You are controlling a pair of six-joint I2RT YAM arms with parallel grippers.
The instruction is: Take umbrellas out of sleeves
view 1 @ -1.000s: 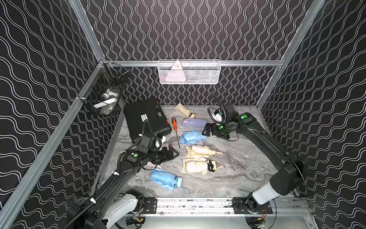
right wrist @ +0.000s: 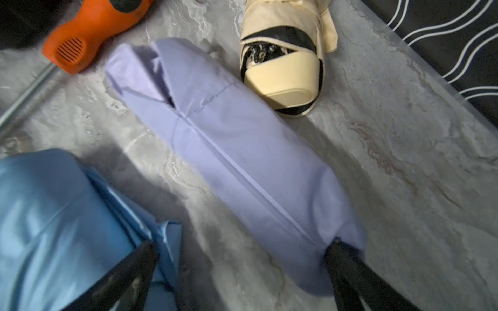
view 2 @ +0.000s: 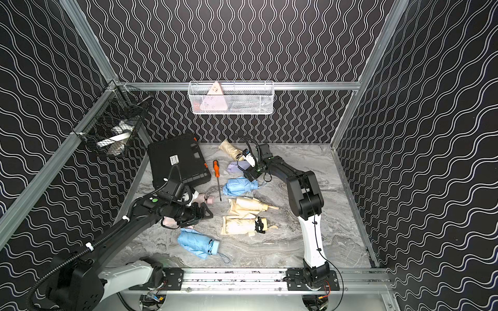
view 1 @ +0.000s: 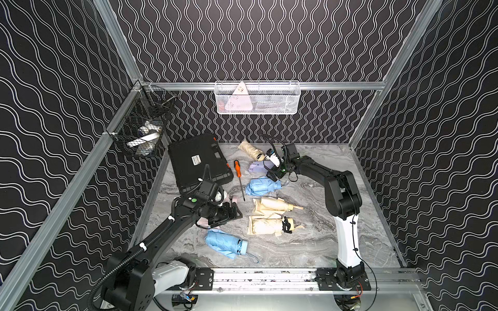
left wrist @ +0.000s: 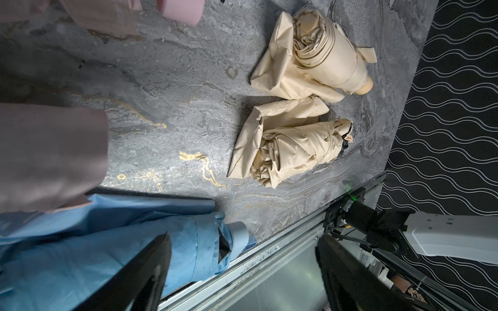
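A lavender umbrella in its sleeve [right wrist: 233,140] lies beneath my right gripper, which is open. One right finger [right wrist: 345,274] overlaps its near end; whether it touches, I cannot tell. My left gripper is open and empty, above pink items and a blue umbrella [left wrist: 171,248] at the front left. Another blue umbrella [view 1: 262,186] rests in the middle. Two cream umbrellas lie farther forward: one [left wrist: 332,51] with a fold of cloth beside it, the other [left wrist: 295,150] similar. A third cream umbrella [right wrist: 282,67] sits at the back. Mauve cloth [left wrist: 46,155] is partly visible below the left gripper.
A black case [view 1: 199,160] occupies the back left. The orange screwdriver [view 1: 237,168] lies between it and the umbrellas. A white wire basket [view 1: 259,98] hangs on the back wall. The table's right side is mostly bare.
My right gripper has moved left and slightly back, from beside the middle blue umbrella to over the lavender one. The left arm has shifted only slightly. The umbrellas look unmoved.
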